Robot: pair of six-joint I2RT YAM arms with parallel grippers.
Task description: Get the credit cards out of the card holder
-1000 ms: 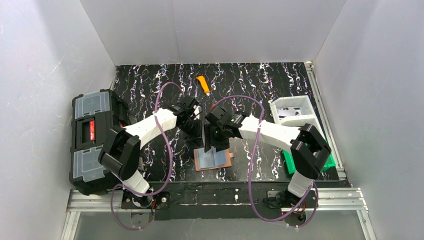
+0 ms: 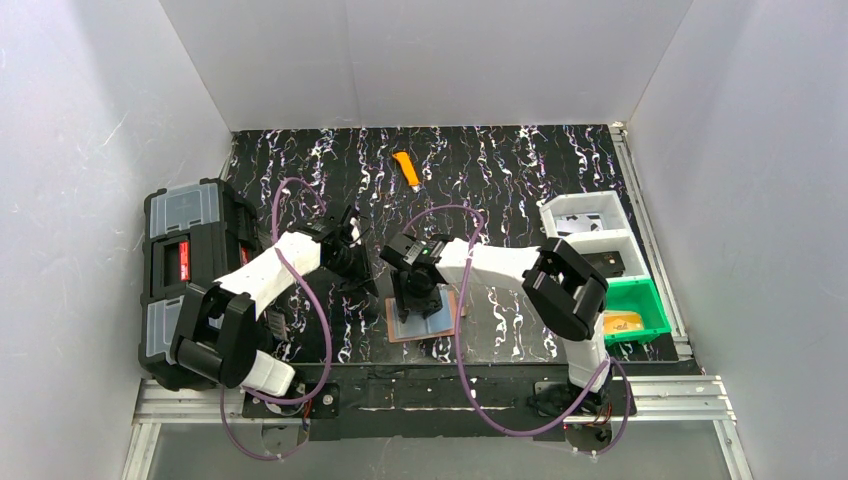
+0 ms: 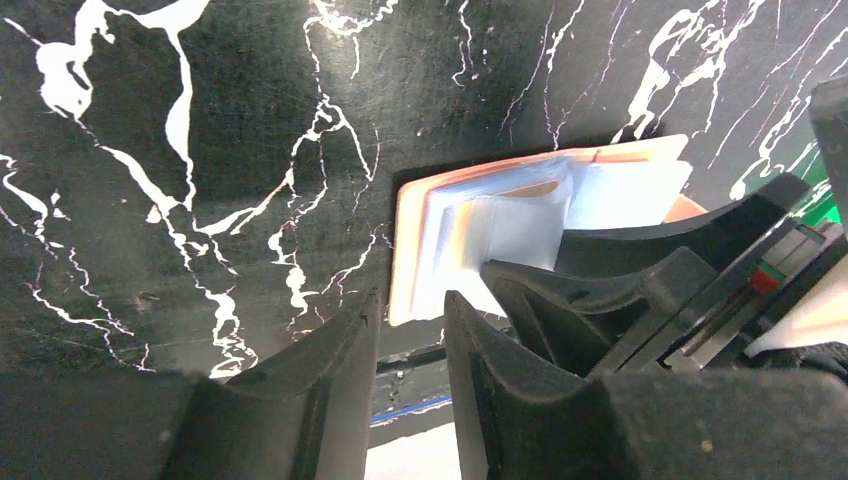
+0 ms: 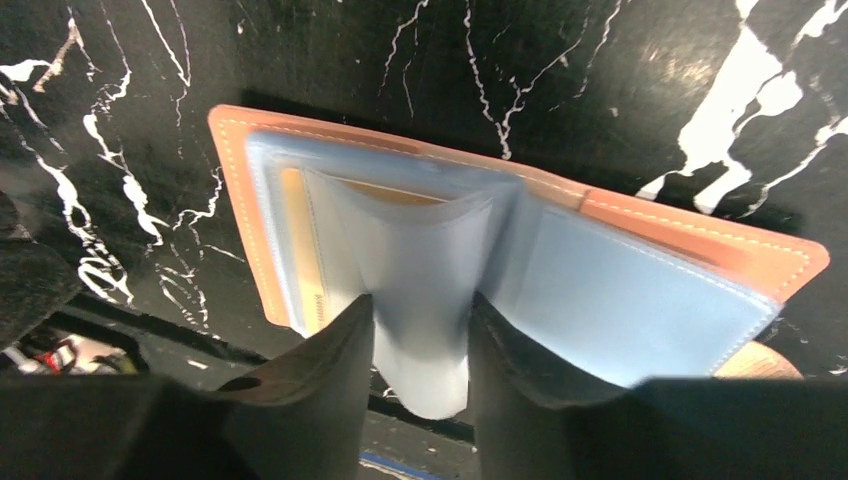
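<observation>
The card holder (image 2: 399, 337), peach outside with pale blue inner pages, lies spread on the black marbled table near its front edge. In the right wrist view a whitish translucent sleeve (image 4: 415, 270) rises from its left half, and a yellowish strip (image 4: 305, 240) shows beside it. My right gripper is over the holder, its fingertips apart with the sleeve standing between them; whether both touch it I cannot tell. To the left of the holder, my left gripper is open and empty. The right gripper hides part of the holder in the left wrist view.
An orange-handled knife (image 2: 405, 168) lies at the back. A black toolbox (image 2: 165, 255) stands on the left. White bins (image 2: 590, 200) and a green bin (image 2: 655, 312) holding a yellow item line the right side. Bare table extends behind the arms.
My left gripper has withdrawn to the left, away from the holder. The right gripper has come forward and down onto the holder, moving slightly left. The holder stays about where it was.
</observation>
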